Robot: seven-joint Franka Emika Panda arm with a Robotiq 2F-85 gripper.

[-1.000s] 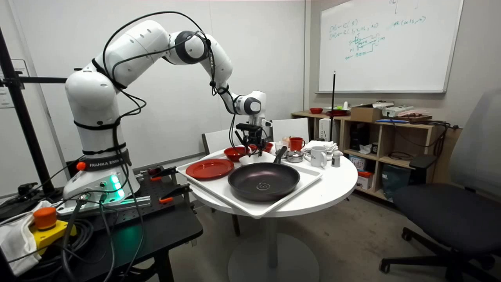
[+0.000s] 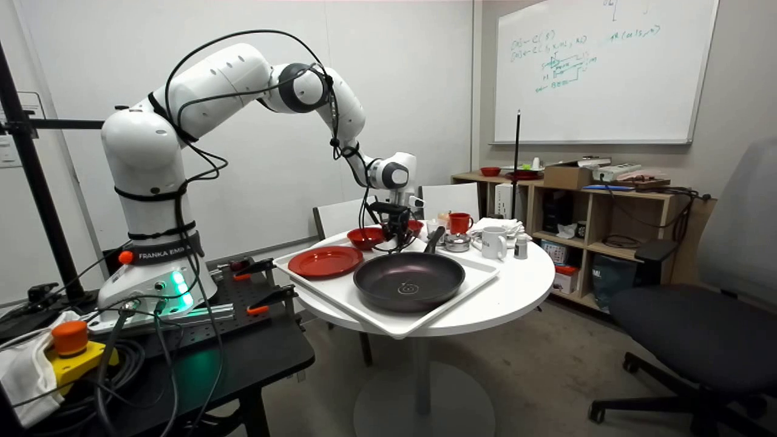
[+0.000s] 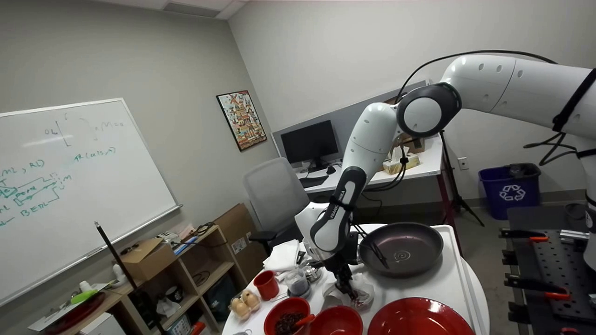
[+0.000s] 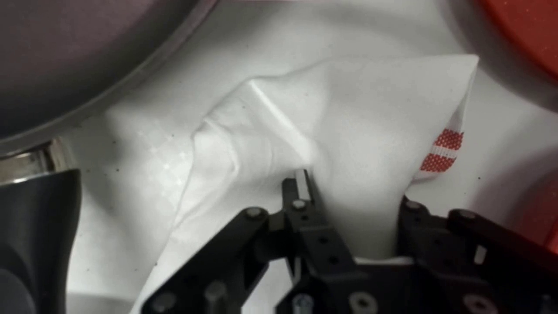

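Note:
A crumpled white cloth point(image 4: 376, 110) with a red striped patch lies on the white tray in the wrist view. My gripper is down at the cloth, its black fingers point(image 4: 303, 196) standing apart. A fold of cloth bulges up between them; the wrist view does not show whether both fingers press on it. From the second exterior view, the cloth point(image 3: 364, 292) surrounds the tips of the gripper point(image 3: 350, 291). In the first exterior view the gripper point(image 2: 398, 240) is behind the dark pan, and most of the cloth is hidden.
Close beside the cloth are the dark frying pan point(image 2: 409, 280), its handle point(image 4: 39, 230), a red plate point(image 2: 325, 262) and a red bowl point(image 3: 336, 322). Mugs, eggs point(image 3: 246, 304) and a glass crowd the table beyond. The tray's rim point(image 2: 342, 309) is bare in front.
The arm has come down, bringing my gripper lower toward the tray. The white cloth that stood out beside the gripper earlier is now less visible in the first exterior view.

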